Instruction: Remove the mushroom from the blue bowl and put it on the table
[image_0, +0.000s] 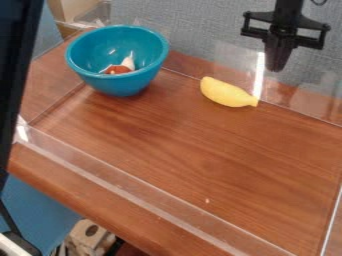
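The blue bowl (80, 55) stands at the back left of the wooden table (174, 160). Inside it lies a small reddish and whitish object (118, 69), probably the mushroom; the details are too small to make out. My black gripper (275, 67) hangs at the upper right, well to the right of the bowl and past the yellow banana-shaped object. It points down, and its fingers look dark and run together, so their spacing is unclear. No held object shows at its tip.
A yellow banana-shaped object (229, 93) lies right of the bowl. A dark upright shape (14, 60) fills the left edge. Clear raised strips run along the table's edges. The middle and front of the tabletop are bare.
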